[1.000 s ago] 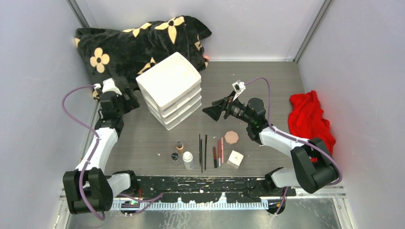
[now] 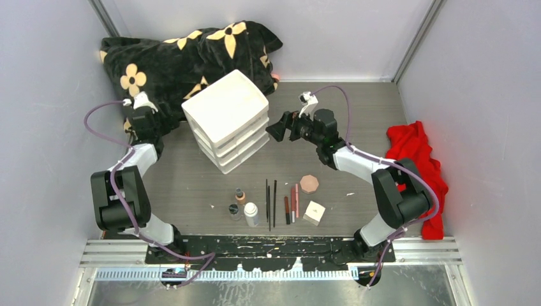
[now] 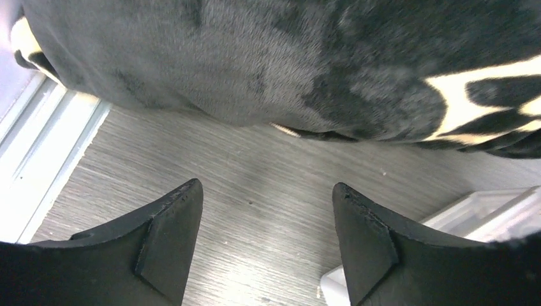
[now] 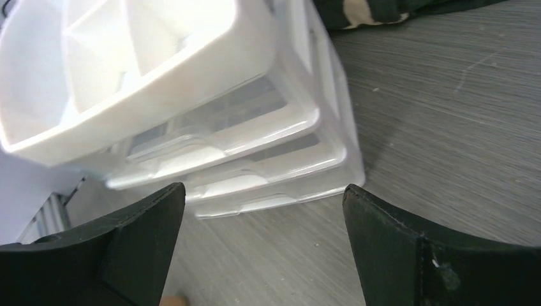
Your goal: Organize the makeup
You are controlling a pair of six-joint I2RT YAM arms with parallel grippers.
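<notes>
A white tiered organizer (image 2: 223, 108) with clear drawers stands at the upper middle; its side fills much of the right wrist view (image 4: 153, 76). My left gripper is open at the organizer's left, over bare floor beside the dark blanket. My right gripper is open just right of the organizer, facing its drawer fronts, empty. Along the front lie bottles (image 2: 251, 215), dark pencils (image 2: 274, 204), red pencils (image 2: 287, 210), a pink octagonal compact (image 2: 309, 184) and a cream box (image 2: 313, 213).
A flowered black blanket (image 2: 166, 64) is heaped at the back left. A red cloth (image 2: 413, 159) lies at the far right. Bare floor lies behind the right arm and at the front left. Walls close in the sides and back.
My left arm has moved toward the back, its gripper shifting slightly left and up in the top view. My right gripper has moved back and a little left, toward the organizer.
</notes>
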